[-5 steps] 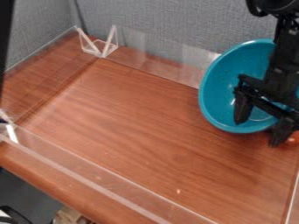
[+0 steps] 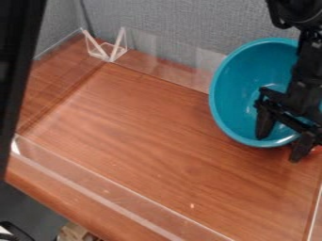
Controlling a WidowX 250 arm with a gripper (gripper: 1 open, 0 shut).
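Observation:
A turquoise bowl [image 2: 234,89] rests tilted on its side at the right of the wooden table, near the back wall. My black gripper [image 2: 280,132] reaches down at its right, in front of the bowl's inside and at its lower rim. Its fingers look spread, but whether anything is held between them cannot be told. A small bit of something red shows behind the gripper at the right edge.
The wooden tabletop [image 2: 151,160] is clear on the left and middle, with clear low walls along its edges. A clear plastic piece [image 2: 105,52] stands at the back left corner against the grey wall.
Over the last second my gripper has shifted very slightly, and the bowl has tipped or moved slightly with it near the right side.

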